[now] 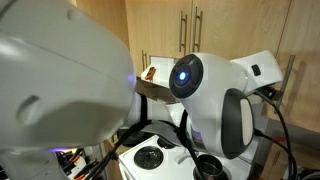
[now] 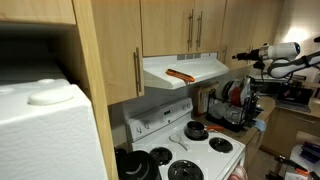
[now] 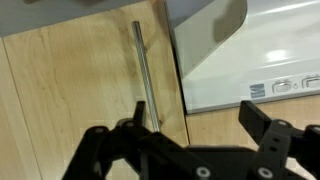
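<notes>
Wide apart in the wrist view stand the two dark fingers of my gripper, open with nothing between them. Ahead of them is a light wooden cabinet door (image 3: 70, 75), with a long silver metal bar handle (image 3: 147, 78) running above and beside the left finger. The handle is not between the fingers. In exterior view 2 my arm (image 2: 290, 68) reaches in from the right at upper-cabinet height; its gripper is too small there to judge. The arm's white links (image 1: 215, 95) hide the gripper in exterior view 1.
A white range hood (image 2: 205, 71) carries an orange-red item (image 2: 180, 75). Below, the white stove (image 2: 220, 160) holds a dark pot (image 2: 195, 130) and a light spoon-shaped utensil (image 2: 178, 138). A dish rack (image 2: 207, 100) stands on the counter beyond.
</notes>
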